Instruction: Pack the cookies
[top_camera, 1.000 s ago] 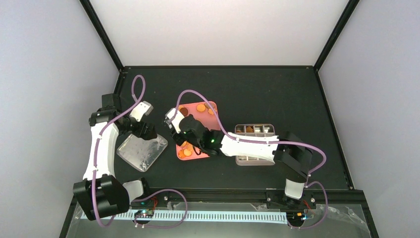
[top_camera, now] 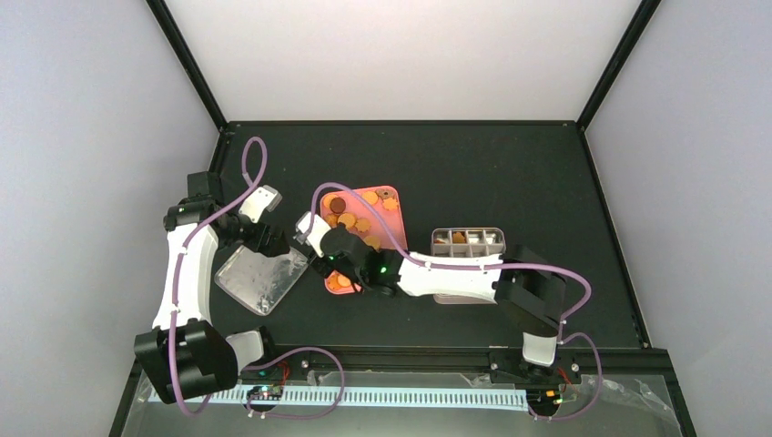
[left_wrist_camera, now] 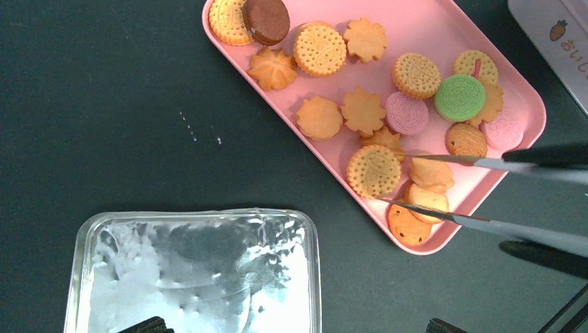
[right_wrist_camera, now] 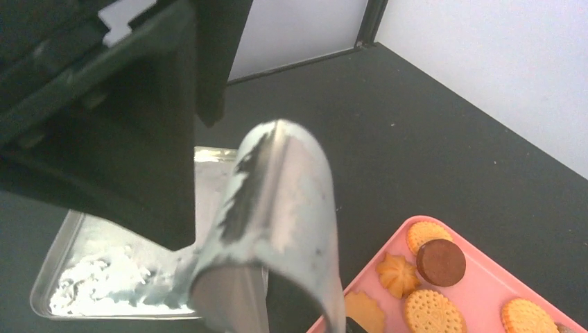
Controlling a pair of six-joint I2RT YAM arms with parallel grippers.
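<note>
A pink tray point(top_camera: 394, 228) of assorted cookies lies mid-table, partly under my right arm. To its right is a compartment box point(top_camera: 467, 238), holding a few pieces. An empty silver tray point(top_camera: 255, 284) is at the left. My left gripper point(top_camera: 273, 244) stands open above the silver tray's far end. In the left wrist view, two metal tong tips of my right gripper hang apart around a round biscuit point(left_wrist_camera: 374, 170) in the pink tray. The right wrist view shows the curved bend of the metal tongs my right gripper holds, with the silver tray beyond it.
The back and right of the black table point(top_camera: 510, 173) are clear. A pale lid or box point(left_wrist_camera: 555, 35) with printing sits beside the pink tray in the left wrist view. Purple tubes loop over both arms.
My right gripper has moved left and toward the front, uncovering more cookies in the top view. The left arm has not moved.
</note>
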